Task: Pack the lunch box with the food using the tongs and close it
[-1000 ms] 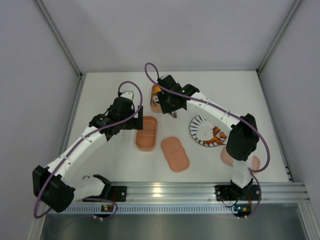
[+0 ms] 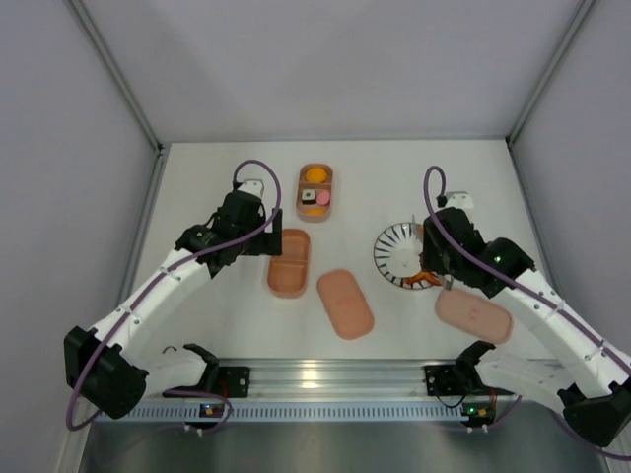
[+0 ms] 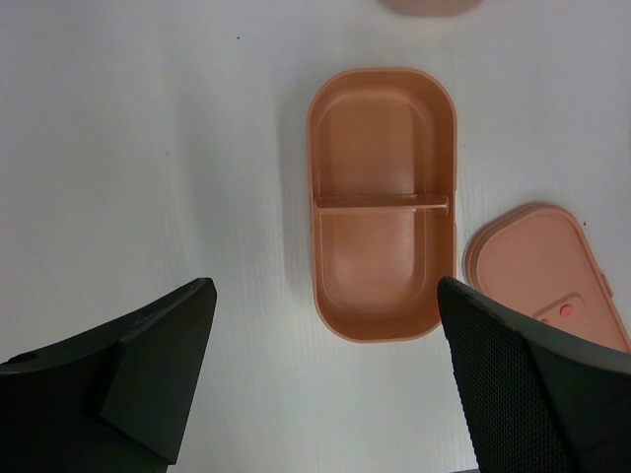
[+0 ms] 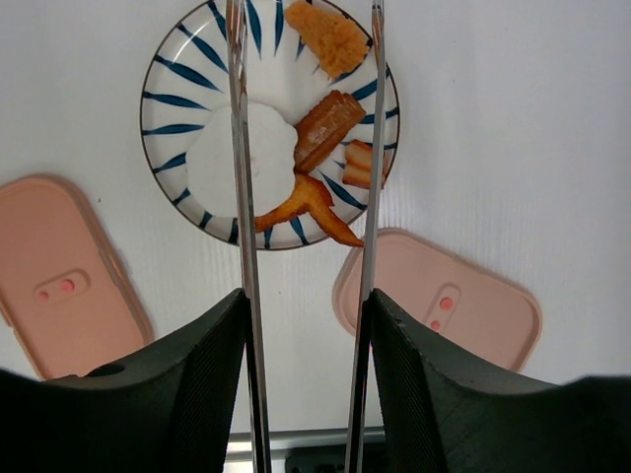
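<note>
An empty brown lunch box (image 2: 289,263) with one divider lies between the arms; the left wrist view shows its two bare compartments (image 3: 370,266). Black wide fingers of my left gripper stand open above the table at the left of its back end, holding nothing. Over the striped plate (image 4: 177,100), my right gripper is open, its long thin metal fingers well apart. On that plate are a white round mound (image 4: 237,163), a fried piece (image 4: 333,41), a brown roll (image 4: 325,130), a small striped piece (image 4: 357,163) and an orange forked piece (image 4: 313,200).
At the back, another box (image 2: 302,187) holds several small foods. One pink lid (image 2: 345,304) lies right of the empty box, another lid (image 2: 473,313) in front of the plate. White table is free at far left and back right.
My right arm has swung rightward and toward the front, from beside the filled box to over the plate. My left arm, the boxes and the lids have stayed still.
</note>
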